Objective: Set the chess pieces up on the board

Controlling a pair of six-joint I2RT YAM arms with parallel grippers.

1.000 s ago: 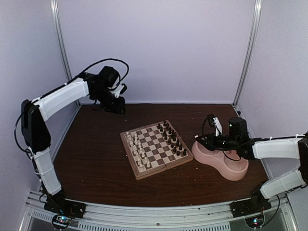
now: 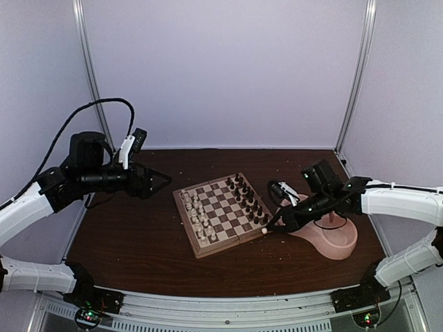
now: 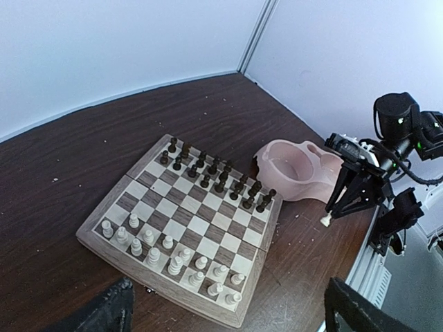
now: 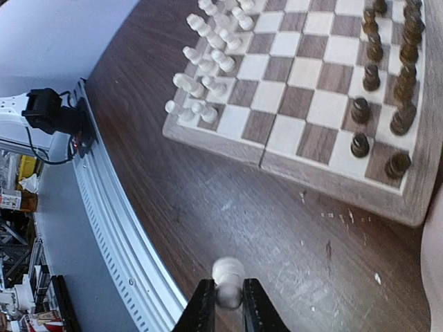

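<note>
The wooden chessboard (image 2: 221,240) lies on the dark table, turned at an angle. Two rows of white pieces (image 3: 153,255) stand along one side, and two rows of dark brown pieces (image 3: 221,185) face them. In the right wrist view, a white piece (image 4: 228,268) sits pinched between the tips of my right gripper. From above, that right gripper (image 2: 267,229) is just off the board's right corner, above the table. My left gripper (image 2: 165,182) hovers left of the board, its fingers (image 3: 104,311) spread wide with nothing between them.
A pink two-part container (image 2: 320,242) rests right of the board, partly under my right arm; its inside is partly hidden. Table space (image 2: 131,242) to the left and in front of the board is clear. Walls close in the back and sides.
My right gripper, still holding the white piece, has moved from above the pink container leftward and towards the front, tilting down. My left arm has drawn back left and lower. The board's pieces look unmoved.
</note>
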